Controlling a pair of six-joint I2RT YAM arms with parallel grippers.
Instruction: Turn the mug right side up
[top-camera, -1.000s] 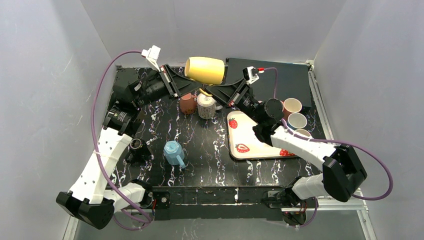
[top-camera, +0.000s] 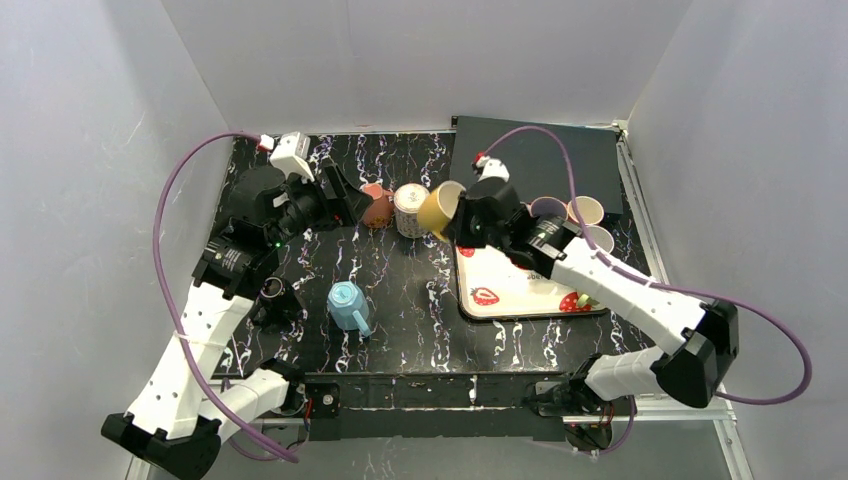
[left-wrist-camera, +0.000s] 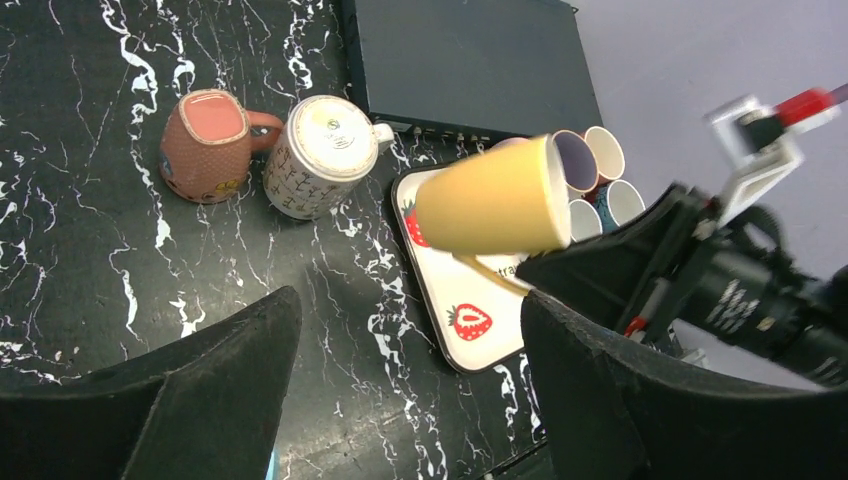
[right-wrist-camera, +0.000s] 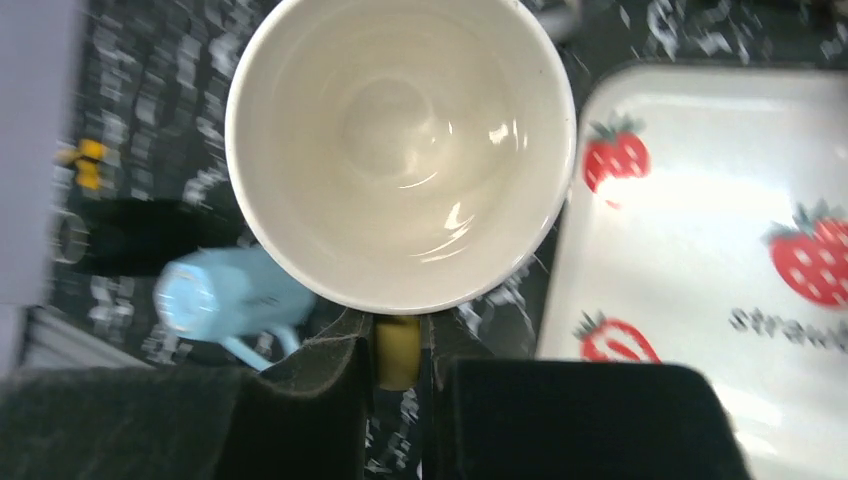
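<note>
A yellow mug (top-camera: 437, 208), white inside, is held in the air by my right gripper, whose fingers are shut on its yellow handle; in the left wrist view the mug (left-wrist-camera: 480, 200) is on its side, tilted, above the tray's left part. My left gripper (top-camera: 350, 200) is open and empty, up and to the left of the mug, apart from it.
A terracotta mug (left-wrist-camera: 205, 140) and patterned mug (left-wrist-camera: 315, 160) stand behind. A light-blue mug (top-camera: 345, 300) is at front left. The strawberry tray (top-camera: 500, 290) with several cups is at right, a dark slab (top-camera: 530, 150) behind. The middle front is clear.
My right gripper has turned and carried the yellow mug down and rightward in the top view, away from the left gripper, which has drawn slightly left and down.
</note>
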